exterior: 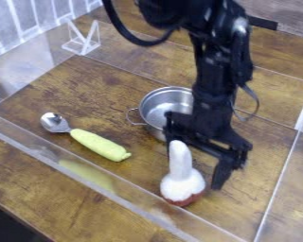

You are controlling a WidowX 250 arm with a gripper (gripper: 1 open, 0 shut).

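My black gripper (199,151) is low on the right of the wooden table, open, its fingers behind and to the right of a white, upright object with a rounded reddish-bottomed base (184,184). Whether the fingers touch it I cannot tell. A steel pot (165,104) stands behind, partly hidden by the arm. A metal spoon with a pale yellow, corn-like handle lies to the left.
Clear low walls (86,37) edge the wooden work area (65,85). A small clear stand is at the table's back left, and the area right of the arm is free.
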